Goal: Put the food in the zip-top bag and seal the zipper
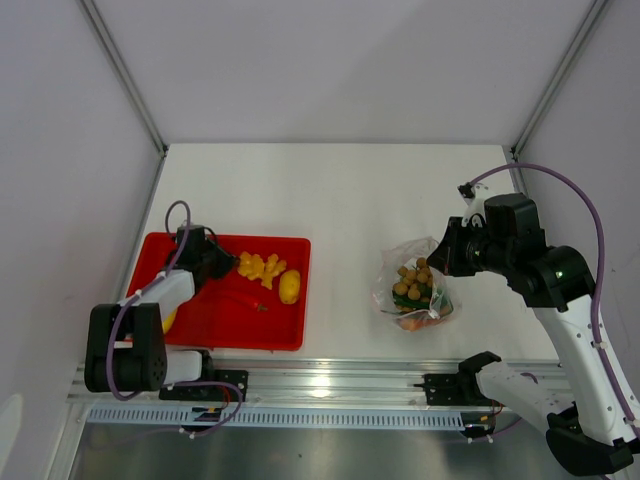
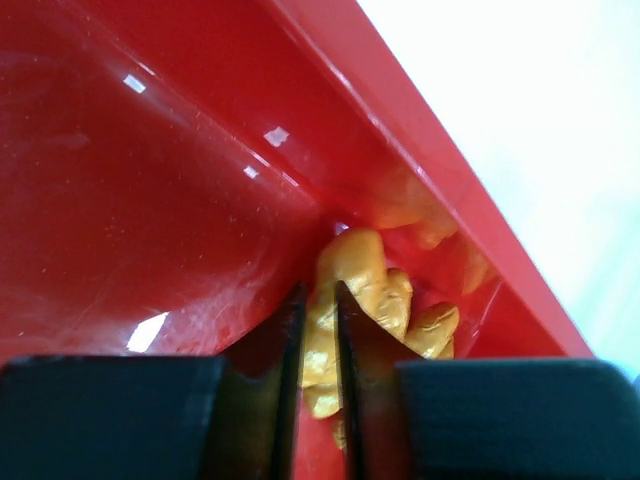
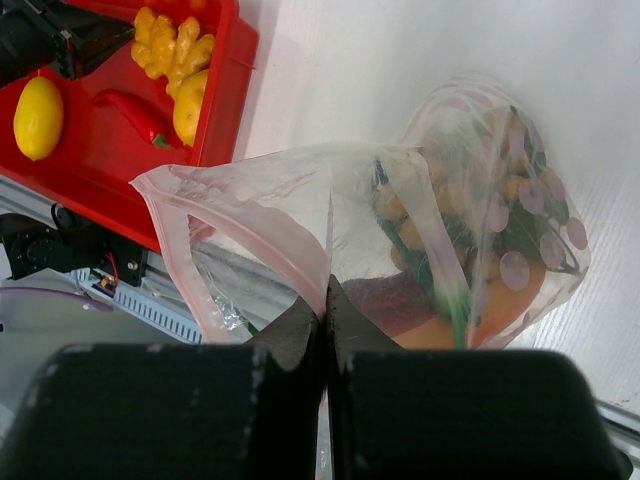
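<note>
Bumpy yellow ginger [image 1: 264, 269] lies in the red tray [image 1: 225, 335], near the far wall in the left wrist view. My left gripper is at its end, fingers parted by a narrow gap through which ginger [image 2: 350, 262] shows; whether both sides touch it is unclear. The clear zip top bag [image 3: 240, 212] holds round brown pieces, greens and orange food [image 3: 510, 305]. Its mouth gapes toward the tray. My right gripper is shut on the bag's rim film, with the bag resting on the table.
Also in the tray are a red chili [image 3: 135, 113], a yellow potato-like piece [image 1: 289, 287] and a lemon [image 3: 38, 118], partly hidden by the left arm from above. White table [image 1: 340, 190] lies clear between tray and bag.
</note>
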